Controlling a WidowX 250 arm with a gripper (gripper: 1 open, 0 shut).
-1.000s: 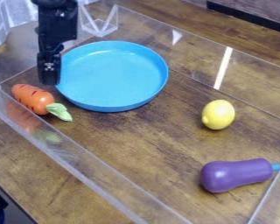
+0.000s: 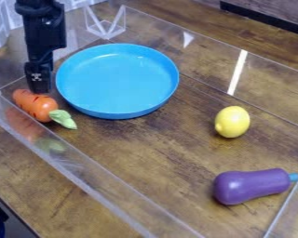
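My black gripper (image 2: 40,76) hangs at the upper left, fingers pointing down just above an orange carrot (image 2: 36,105) with pale green leaves. It is open and holds nothing. The carrot lies on the wooden surface beside the left edge of a round blue plate (image 2: 116,81), which is empty.
A yellow lemon (image 2: 233,122) sits right of the plate. A purple eggplant (image 2: 251,185) lies at the lower right. Clear plastic walls (image 2: 101,193) border the work area. The middle of the surface below the plate is free.
Over the last second my gripper has moved a little left, toward the spot above the carrot. The objects on the surface have not visibly moved.
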